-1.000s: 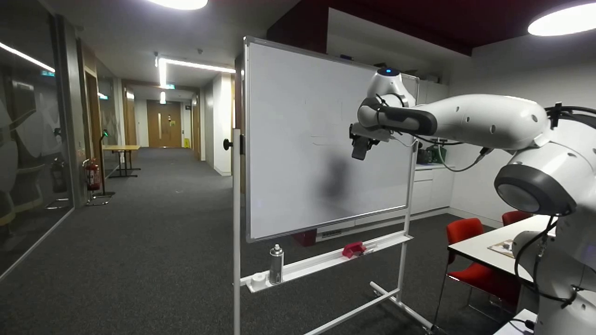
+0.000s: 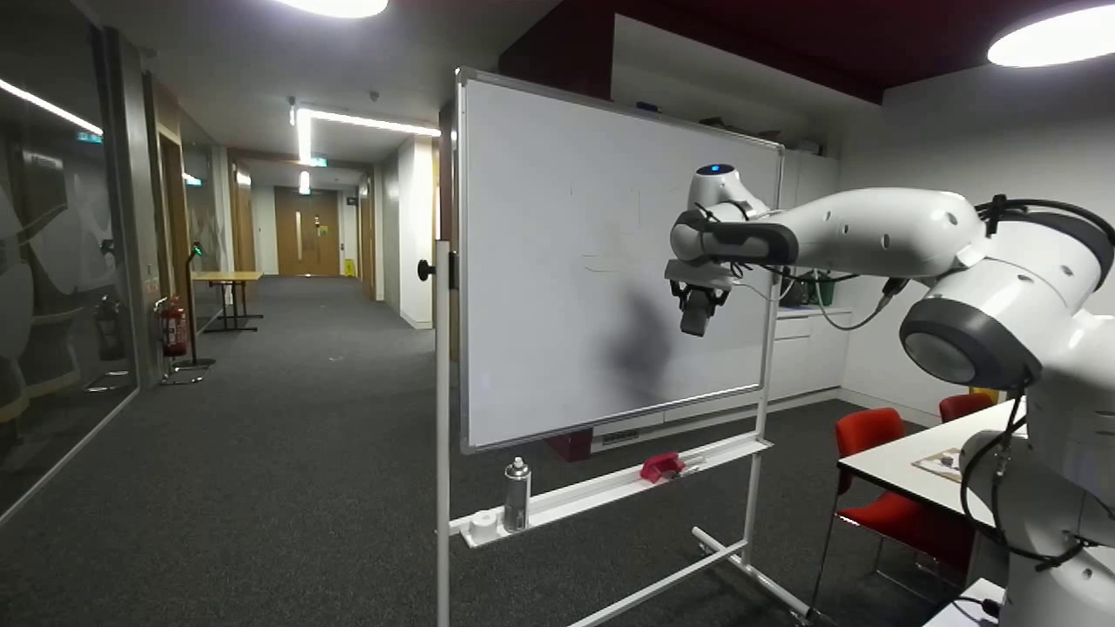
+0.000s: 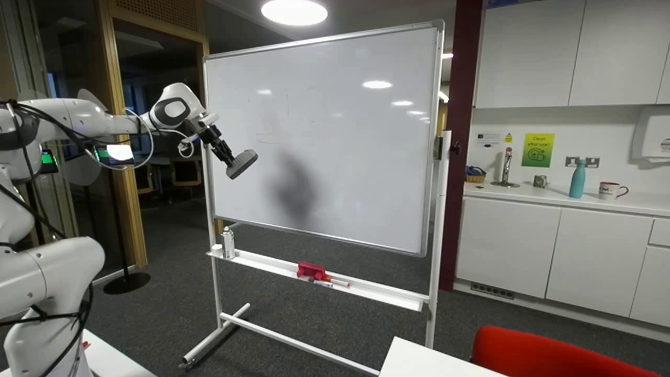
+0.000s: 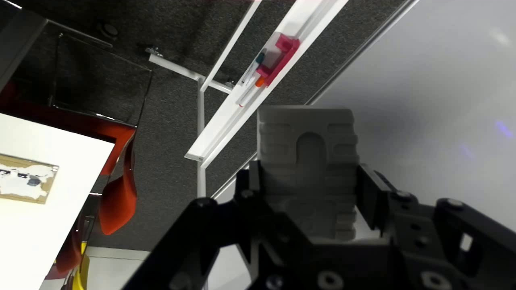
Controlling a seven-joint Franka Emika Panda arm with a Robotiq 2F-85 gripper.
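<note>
A dark grey block that looks like a board eraser (image 4: 307, 154) is clamped between the black fingers of my gripper. In exterior view 2 the eraser (image 3: 242, 164) is held tilted in front of the left part of the whiteboard (image 3: 352, 163), and it appears clear of the surface. Seen from exterior view 1, my gripper (image 2: 698, 301) hangs pointing down before the board's right half. Faint thin marks (image 2: 601, 266) show near the middle of the whiteboard.
Below the board runs a white tray (image 3: 377, 292) with a red holder (image 3: 311, 270), several markers and a spray can (image 3: 229, 244). A white table (image 2: 909, 470) and red chair (image 2: 869, 428) stand to the right in exterior view 1. Open carpet lies left of the board.
My gripper, with the eraser in it, is lower and slightly further right in exterior view 1, and points more straight down. The arm has shifted; board and tray stay the same.
</note>
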